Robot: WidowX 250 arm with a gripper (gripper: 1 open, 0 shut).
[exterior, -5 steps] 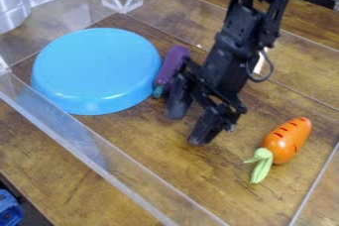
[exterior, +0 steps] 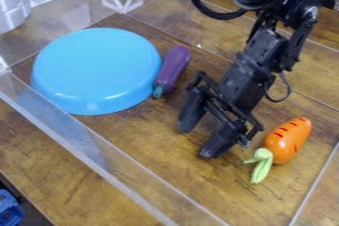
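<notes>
My black gripper (exterior: 205,126) is low over the wooden board in the middle of the view; whether its fingers are open or shut is unclear. An orange toy carrot (exterior: 287,136) with a pale green top lies just right of it. A purple toy eggplant (exterior: 171,69) lies to its upper left, beside a large blue round object (exterior: 90,69).
The clear-edged wall (exterior: 79,156) of the tray runs along the lower left. Bare wood (exterior: 172,180) is free below the gripper. A small blue object (exterior: 8,210) sits outside at the bottom left corner.
Over the last second the gripper has moved right, away from the eggplant and toward the carrot. The eggplant and carrot look unmoved.
</notes>
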